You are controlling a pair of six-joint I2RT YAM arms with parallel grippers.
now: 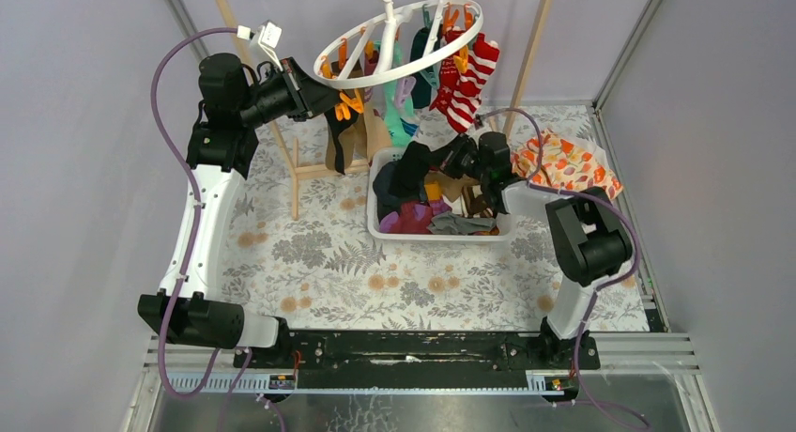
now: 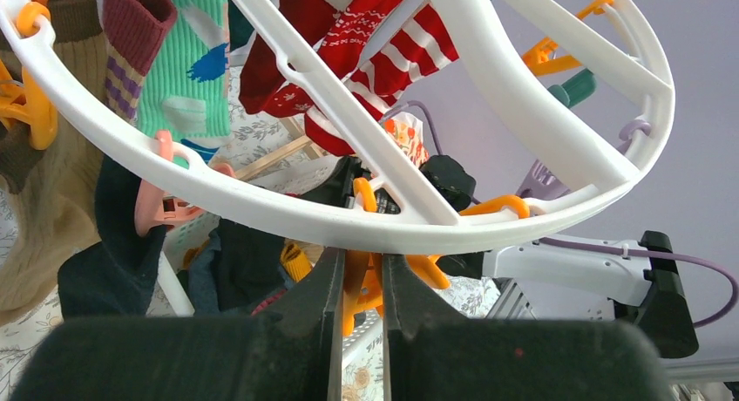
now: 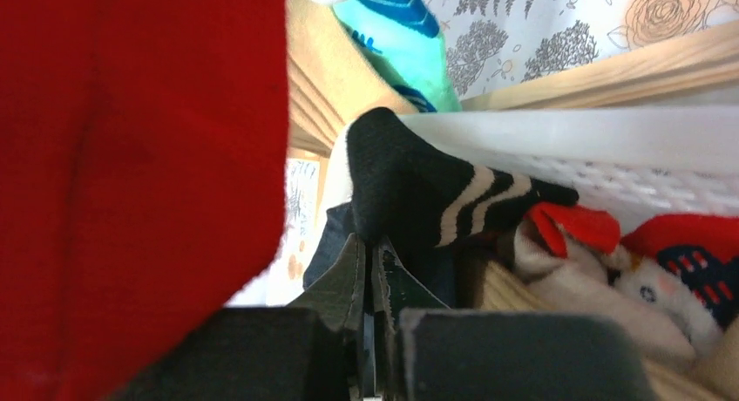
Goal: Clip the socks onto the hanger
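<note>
The round white hanger (image 1: 385, 78) carries socks on coloured clips, among them red striped socks (image 1: 474, 75). My left gripper is shut on an orange clip (image 2: 355, 292) at the hanger's near rim. My right gripper is down in the white bin (image 1: 394, 237), shut at a black sock with pale stripes (image 3: 418, 192), which rises just beyond the fingertips; cloth shows behind and along the fingers. The bin holds a loose pile of socks in several colours.
A wooden stand (image 1: 533, 38) is behind the hanger. An orange-patterned bag (image 1: 568, 169) lies right of the bin. The floor in front of the bin is clear.
</note>
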